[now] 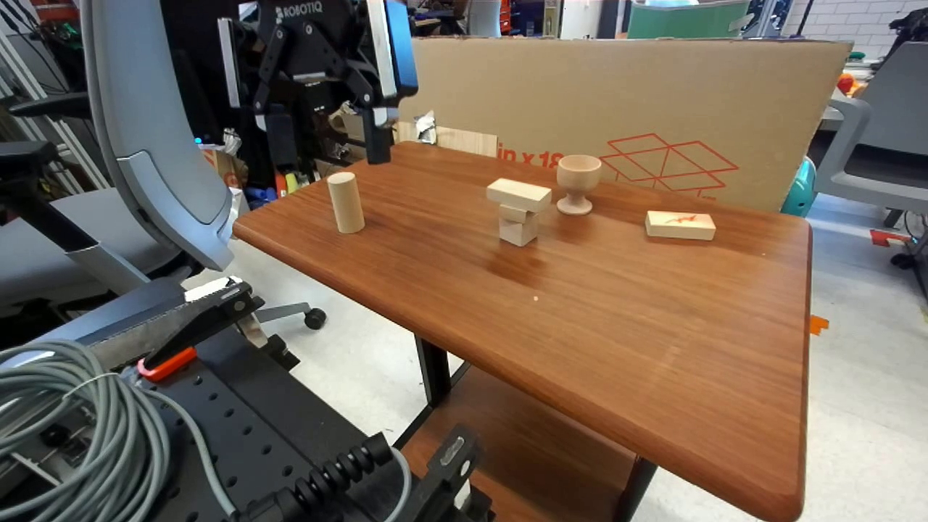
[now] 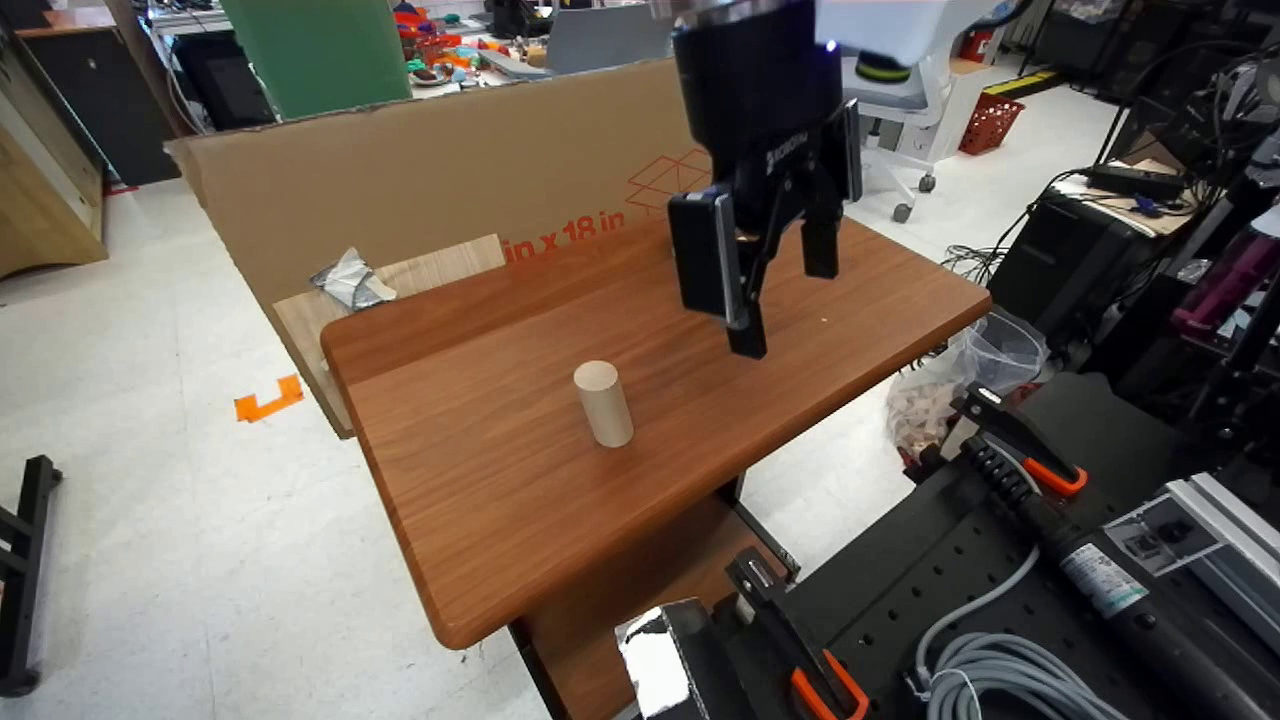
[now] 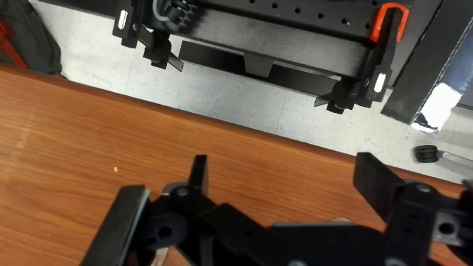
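Note:
High above the tabletop, my gripper [image 1: 328, 143] [image 2: 783, 292] hangs open, its fingers wide apart and empty. A pale wooden cylinder [image 1: 346, 203] [image 2: 603, 406] stands upright toward the table's left side in exterior view 1. Mid-table there, a flat wooden block [image 1: 519, 193] tops a short stack over a small cube [image 1: 518, 230]. Just behind the stack stands a wooden goblet [image 1: 578, 178], upright. One more flat block [image 1: 679, 225], with reddish marks, lies apart on the right. In exterior view 2 the gripper hides most of the stack and goblet.
The brown table [image 1: 661, 348] is otherwise bare across its front and right parts. A tall cardboard sheet [image 1: 609, 96] walls off its back edge. Below the front edge sits a black perforated cart [image 2: 924, 564] with clamps and coiled cable.

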